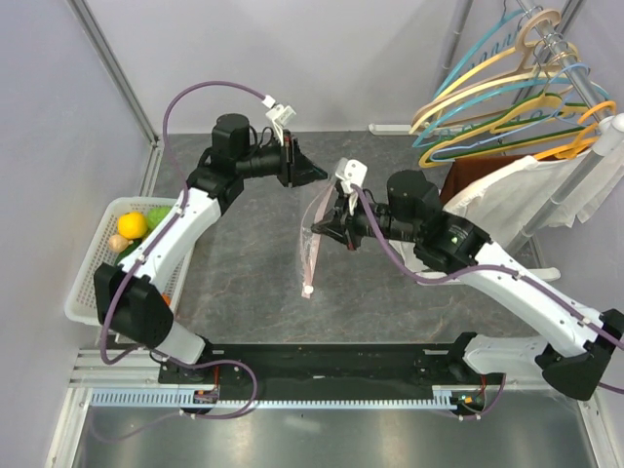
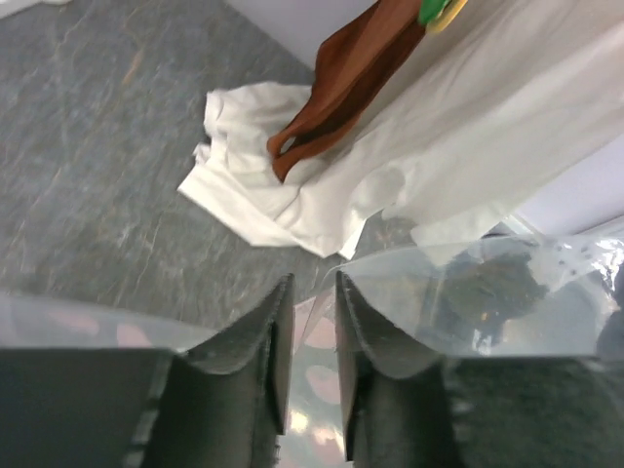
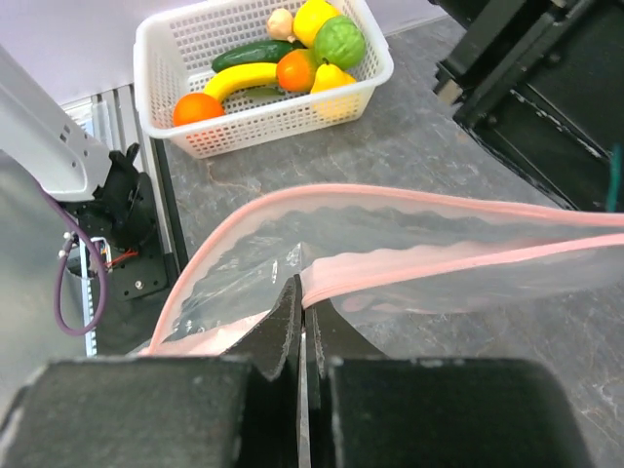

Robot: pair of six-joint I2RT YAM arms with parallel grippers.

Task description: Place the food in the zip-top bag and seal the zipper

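Observation:
A clear zip top bag with a pink zipper (image 1: 312, 253) hangs upright between the grippers. My right gripper is shut on its pink zipper edge, which arches open across the right wrist view. My left gripper is at the bag's upper end, with clear film around its fingers; its fingers stand close, with a small gap visible in the left wrist view. A white basket (image 3: 146, 107) of food at the left holds several pieces, among them a yellow banana (image 3: 241, 76), a cucumber (image 3: 241, 57) and a cabbage (image 3: 339, 44).
Hangers (image 1: 497, 97) hang on a rack at the upper right, with white cloth (image 1: 517, 205) and a brown item (image 2: 341, 88) beneath. The grey floor (image 1: 234, 292) around the bag is clear.

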